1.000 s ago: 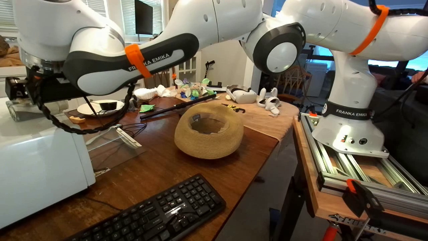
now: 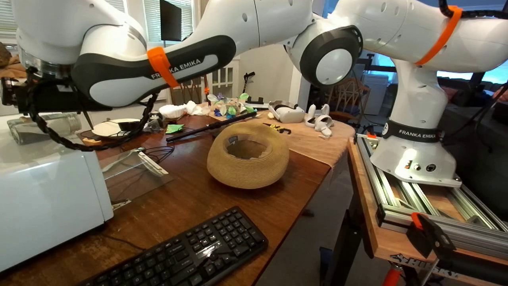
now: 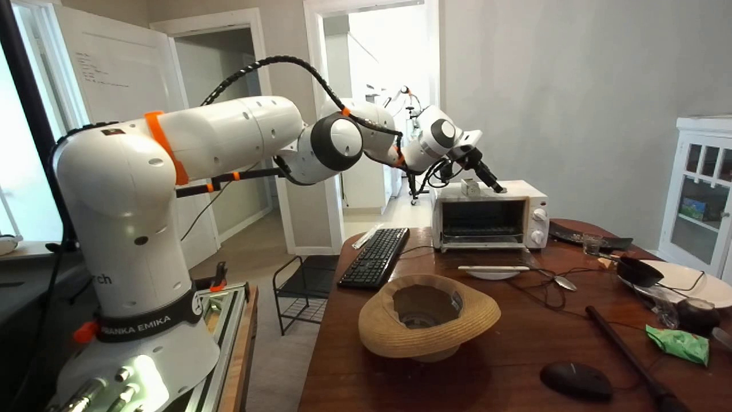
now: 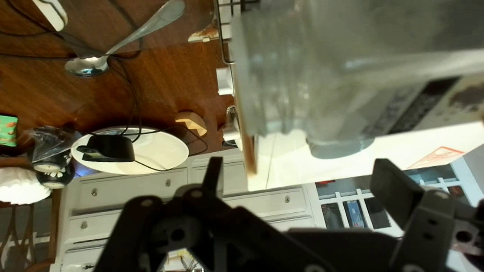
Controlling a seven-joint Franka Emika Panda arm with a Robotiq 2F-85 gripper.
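A clear glass jar (image 2: pixel 45 128) lies on its side on top of the white toaster oven (image 3: pixel 490 240). The wrist view shows the jar (image 4: pixel 363 68) large and blurred at the upper right, with a label on its side. My gripper stands open, its two black fingers (image 4: pixel 212 174) wide apart and nothing held between them. In that view the jar appears above the fingertips, apart from them. From the second exterior view, the gripper (image 3: pixel 499 188) is tilted down close above the oven top; whether it touches the surface I cannot tell.
A straw hat (image 2: pixel 247 155) rests upside down on the table beside a black keyboard (image 2: pixel 190 252). A white plate (image 4: pixel 154 152) with a small black pan (image 4: pixel 109 147) and a spoon (image 4: pixel 145 29) lie near the oven. Cables cross the tabletop.
My wrist has moved left and slightly up in the first exterior view, so more of the jar shows. The jar, hat and keyboard look unmoved.
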